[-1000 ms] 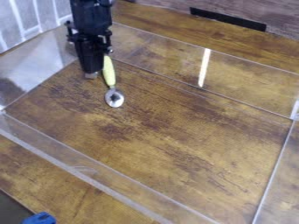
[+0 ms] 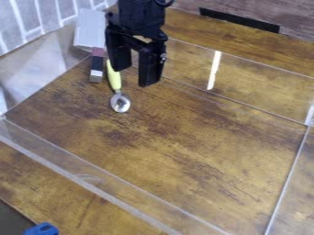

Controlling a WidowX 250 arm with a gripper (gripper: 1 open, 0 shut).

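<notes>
My black gripper (image 2: 135, 66) hangs at the upper middle of the camera view, fingers open and pointing down, above and just right of a spoon (image 2: 119, 103) with a yellow-green handle and a silver bowl. The spoon lies on the wooden surface, its handle end partly behind the gripper. Left of it sits a small dark block (image 2: 98, 64), partly pinkish.
A clear-walled enclosure (image 2: 147, 193) rings the wooden floor (image 2: 208, 156), which is largely free at the centre and right. A pale object (image 2: 91, 29) stands at the upper left. A blue object (image 2: 40, 229) lies outside at the bottom left.
The gripper has moved to the right from over the dark block. The spoon lies where it was.
</notes>
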